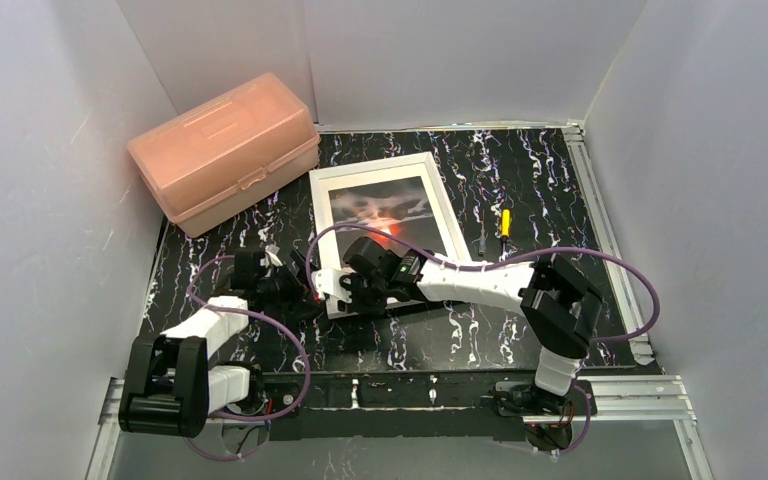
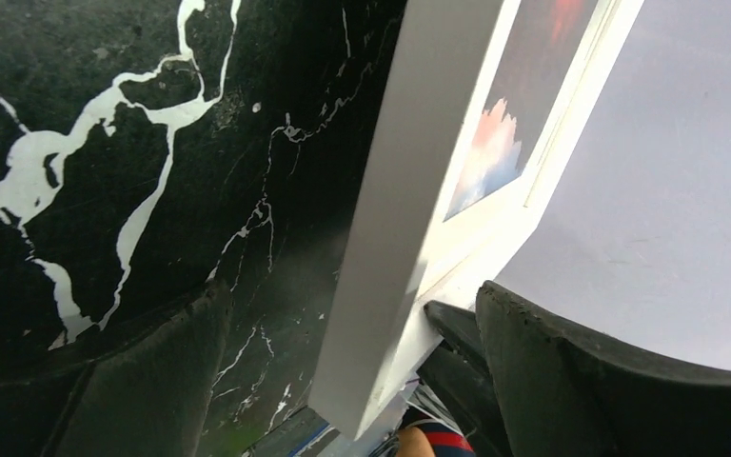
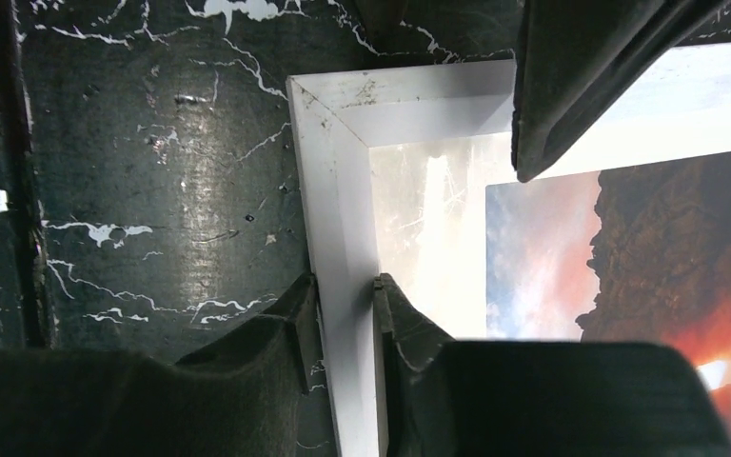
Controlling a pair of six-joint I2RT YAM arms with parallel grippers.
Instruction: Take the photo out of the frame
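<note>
The white picture frame (image 1: 439, 190) is face up with its front left corner raised off the black marble table, holding a sunset photo (image 1: 370, 205); in the right wrist view that corner (image 3: 328, 124) shows. My right gripper has its fingertips on either side of the white bar near that corner, apparently touching it; whether it grips firmly is unclear. My left gripper stands open at the frame's left edge near the front corner, a finger to each side of the side bar (image 2: 403, 162), with a dark fingertip of the other gripper at that corner.
A pink toolbox (image 1: 220, 150) sits at the back left. A yellow screwdriver (image 1: 505, 225) and a thin grey tool (image 1: 482, 237) lie right of the frame. Walls enclose the back and sides; purple cables arc over both arms.
</note>
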